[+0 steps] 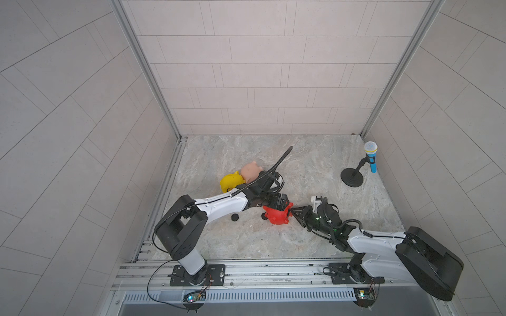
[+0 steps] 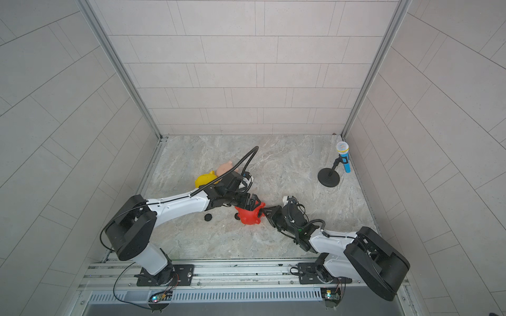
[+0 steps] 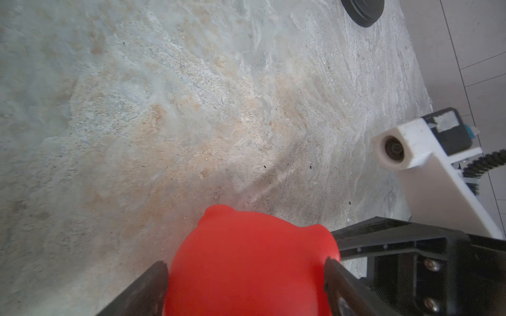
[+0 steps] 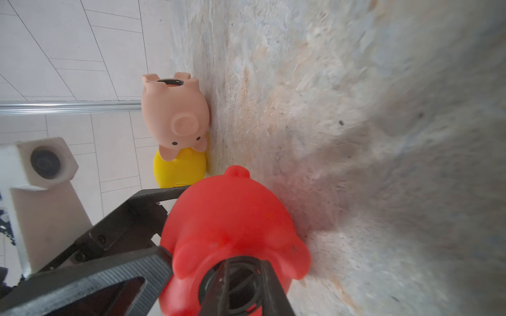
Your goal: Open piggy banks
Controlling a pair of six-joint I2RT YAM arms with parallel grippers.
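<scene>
A red piggy bank lies on its side, its dark round bottom opening turned toward my right arm. My left gripper holds it by its body, one finger each side. My right gripper is at that opening, fingers part way open with their tips over the dark round piece in the right wrist view. Behind sit a pink piggy bank and a yellow one.
A black round piece lies left of the red bank. A black stand holding a blue cylinder is at the back right. The table's back middle is clear.
</scene>
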